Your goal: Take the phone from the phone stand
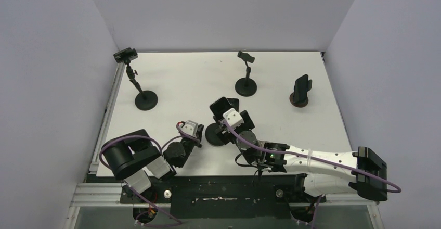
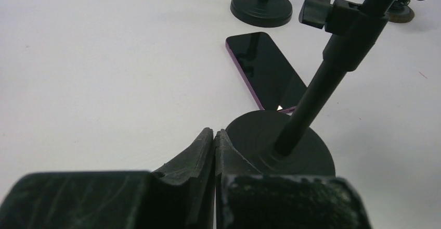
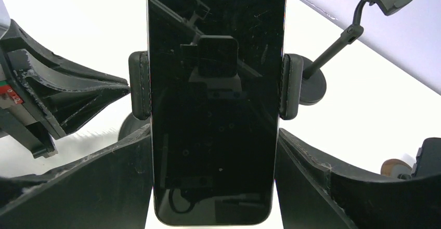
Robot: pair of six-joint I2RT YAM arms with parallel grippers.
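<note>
The phone shows its dark screen in the right wrist view. My right gripper is shut on its lower side edges. The stand's padded clamp still grips the phone's sides higher up. In the left wrist view, the stand's slanted pole rises from a round base. My left gripper is shut with nothing between its fingers, and the pole stands to their right, outside them. In the top view, the phone is at the right arm's tip.
A second phone lies flat on the table behind the base. Other stands are at the far left, back centre and right. Free table lies to the left and behind the right arm.
</note>
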